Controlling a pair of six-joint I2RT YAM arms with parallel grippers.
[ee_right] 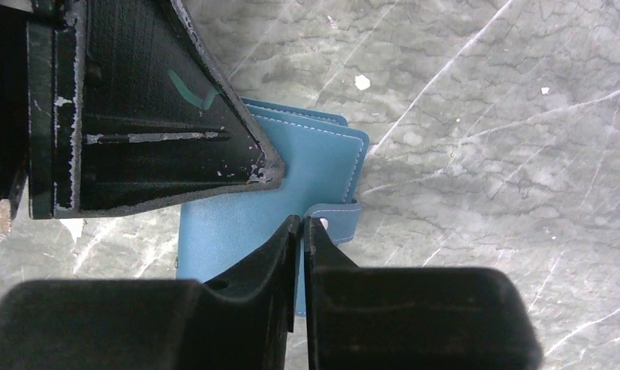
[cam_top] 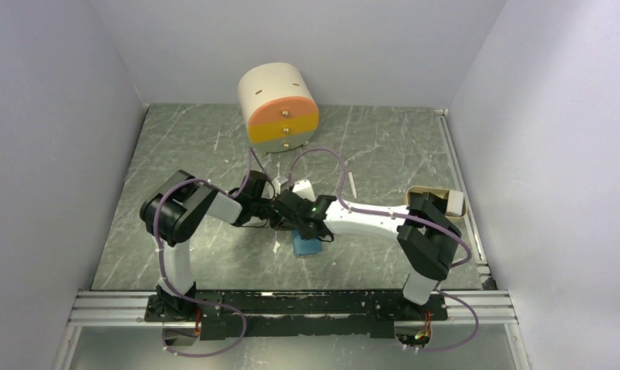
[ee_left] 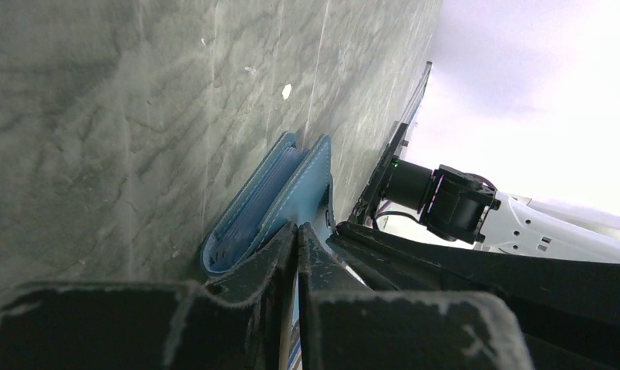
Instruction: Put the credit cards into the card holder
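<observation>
The blue card holder [ee_right: 241,231] lies on the table, its cover on top and a strap [ee_right: 339,222] with a snap at one side. In the left wrist view, the holder's leaves [ee_left: 268,196] stand slightly apart along one edge. My left gripper is shut on the holder's upper part; its contact is partly hidden by its own fingers. Beside the strap, my right gripper has its fingertips close together, touching or nearly touching the strap's edge. Whether the strap lies between them is unclear. I can make out no credit cards.
Both arms meet over the table's middle and hide part of the holder. A striped drawer cabinet [cam_top: 284,116] stands at the back. A tan container [cam_top: 422,190] with a white item sits far right. A thin white stick [cam_top: 352,184] lies behind the right arm.
</observation>
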